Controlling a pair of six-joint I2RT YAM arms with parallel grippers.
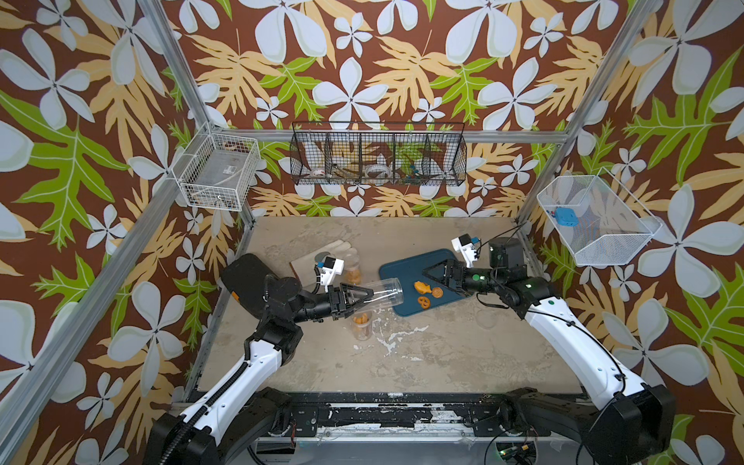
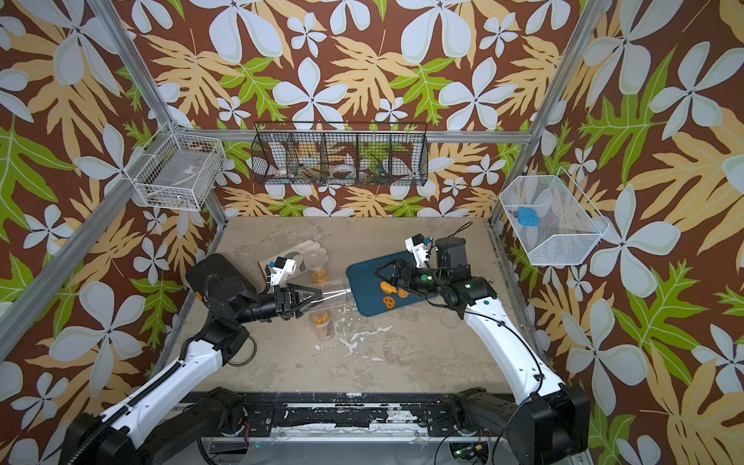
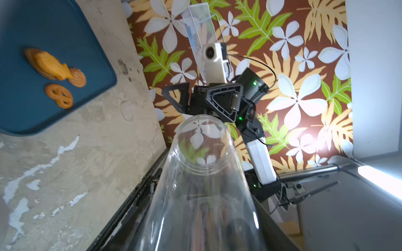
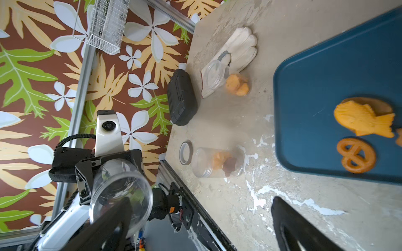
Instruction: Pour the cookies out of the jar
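Observation:
My left gripper (image 1: 358,299) is shut on a clear, empty jar (image 3: 201,200), held on its side above the table. In the right wrist view the jar's open mouth (image 4: 125,200) faces toward me, with nothing visible inside. Several cookies lie on the blue tray (image 4: 293,125): a fish-shaped cookie (image 4: 356,119) against a brown one, a pretzel (image 4: 356,154), and a round cookie (image 3: 77,77). Over the tray's right side hangs my right gripper (image 1: 435,276), open, with nothing between its blurred fingers.
Two more clear jars with cookies inside, one near (image 4: 217,162) and one farther back (image 4: 237,85), stand left of the tray. Behind them lies a white glove (image 4: 238,50). A black case (image 4: 182,96) sits at the left edge. The front right of the table is bare.

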